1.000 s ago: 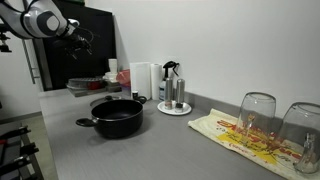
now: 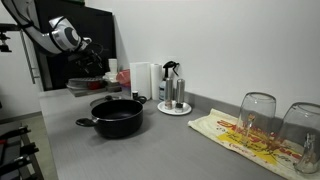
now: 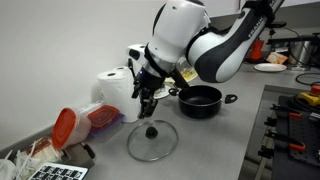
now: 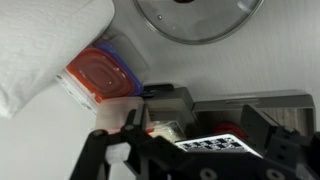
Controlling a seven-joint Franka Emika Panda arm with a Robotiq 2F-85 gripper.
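A black pot (image 2: pixel 118 119) stands uncovered on the grey table; it also shows in exterior view 2. Beside it lies a clear glass lid (image 3: pixel 165 151) with a black knob (image 3: pixel 152 132). In the wrist view the lid (image 4: pixel 205 38) is partly cut off by the top edge. My gripper (image 3: pixel 146 102) hangs above the table near the lid, pointing down and apart from it. Its fingers are spread at the bottom of the wrist view, with nothing held between them. In exterior view 1 the arm is at the far left, its gripper small and dark against a black panel.
Red-lidded containers (image 3: pixel 72 127) and a utensil rack (image 3: pixel 40 163) crowd the table beyond the lid. White paper rolls (image 3: pixel 115 90) stand by the wall. Two upturned glass jars (image 2: pixel 257 112) rest on a patterned cloth. The table's middle, right of the pot in exterior view 1, is clear.
The arm has come down at the far left of exterior view 1, lowering from near the top of the picture. The pot and the other table objects have not moved.
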